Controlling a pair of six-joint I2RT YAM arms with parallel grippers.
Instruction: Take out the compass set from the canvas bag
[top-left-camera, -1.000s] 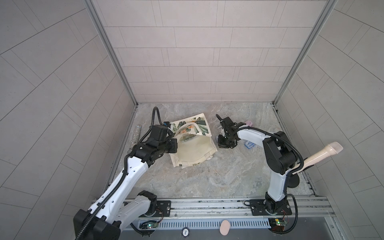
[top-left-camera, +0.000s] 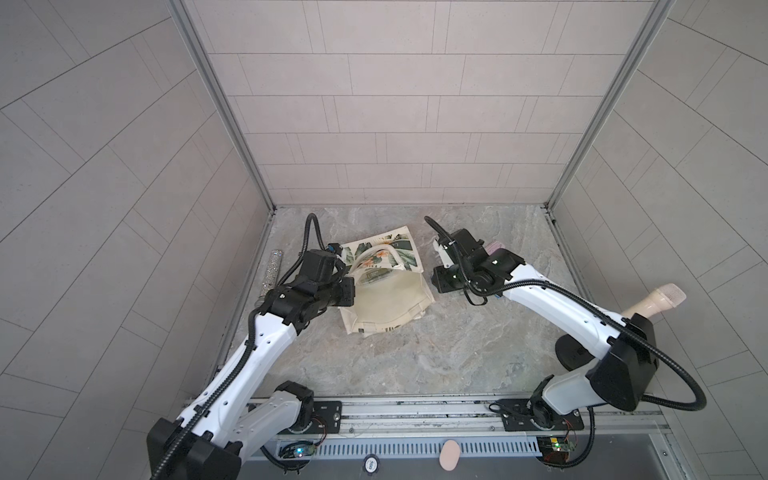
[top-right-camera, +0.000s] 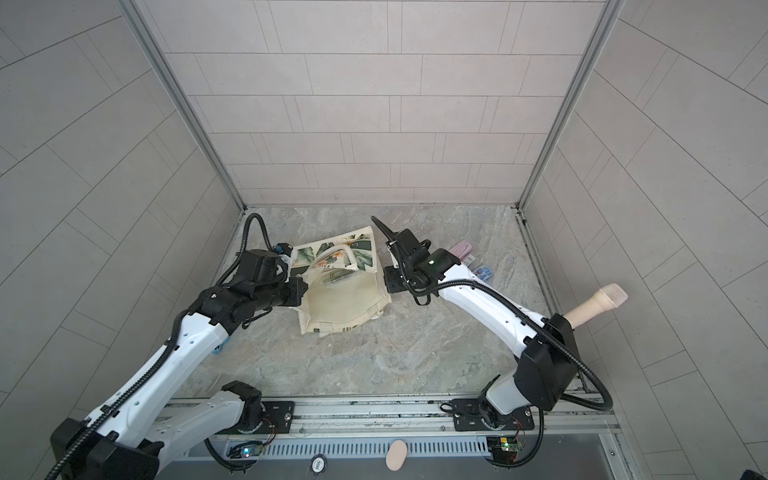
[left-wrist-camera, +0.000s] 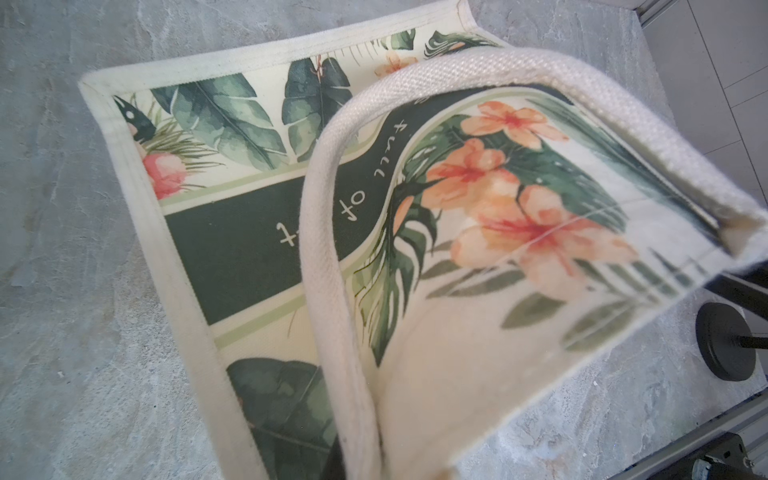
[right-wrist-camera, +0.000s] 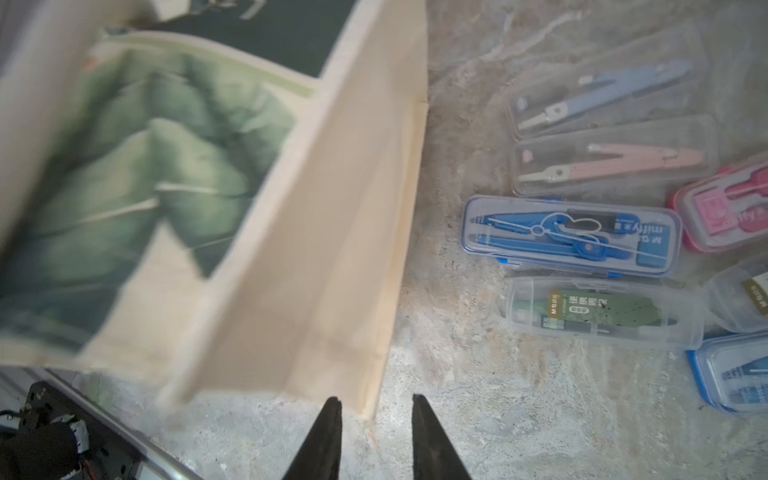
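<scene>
The open canvas bag (top-left-camera: 384, 304), with leaf and flower print, lies mid-table; something small and clear (top-left-camera: 374, 273) is inside it. My left gripper (top-left-camera: 345, 280) is at the bag's left, shut on the bag, whose handle (left-wrist-camera: 328, 200) arches through the left wrist view. My right gripper hangs at the bag's right side, fingertips apart with nothing between them. Beside the bag on the table lie several compass sets in clear cases, among them blue (right-wrist-camera: 569, 233), pink (right-wrist-camera: 612, 156) and green (right-wrist-camera: 600, 312) ones.
A glittery cylinder (top-left-camera: 272, 272) lies along the left edge. A round black stand (left-wrist-camera: 724, 340) with a pale upright piece (top-left-camera: 656, 302) stands at the front right. The table's front middle (top-left-camera: 432, 360) is clear.
My right arm has risen and reached toward the bag, its gripper moving left and up. The left arm and the bag look unchanged.
</scene>
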